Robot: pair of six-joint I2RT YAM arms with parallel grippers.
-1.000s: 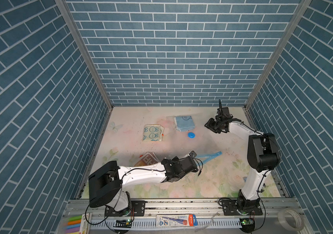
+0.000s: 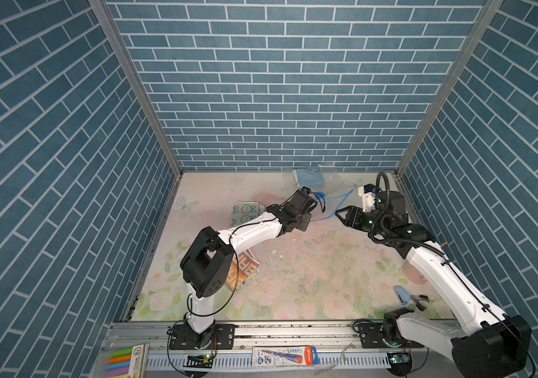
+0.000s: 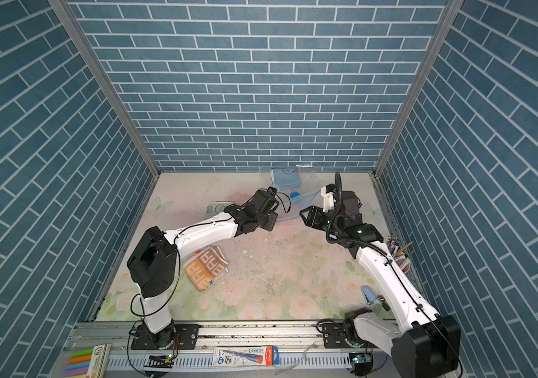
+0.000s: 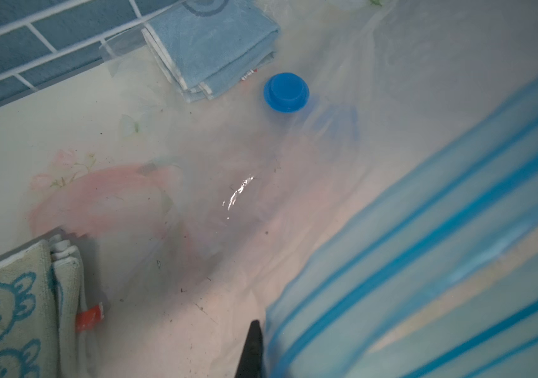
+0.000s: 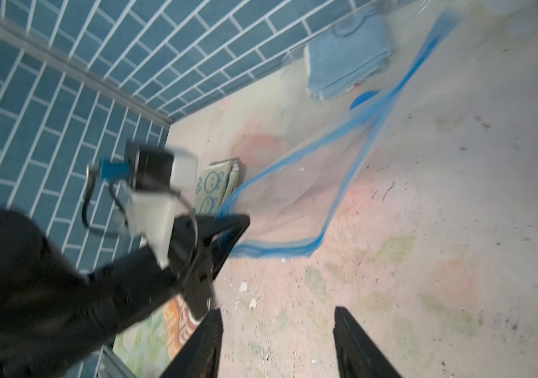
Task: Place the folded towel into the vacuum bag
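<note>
A clear vacuum bag with blue zip strips (image 5: 319, 249) rises from the table with its edge at my left gripper (image 2: 311, 208), which is shut on it. Through the film show a folded blue towel (image 2: 308, 177) at the back and a round blue valve (image 4: 286, 91). A folded beige towel with blue faces (image 4: 4, 315) lies left of the bag. My right gripper hangs part open to the bag's right, nothing between its fingers.
An orange patterned cloth (image 3: 205, 267) lies at the front left. Small items (image 3: 368, 294) sit at the right edge. The front middle of the table is clear.
My left gripper has moved back and up, lifting the bag's zip edge with it. My right arm has swung forward and higher over the table's right side.
</note>
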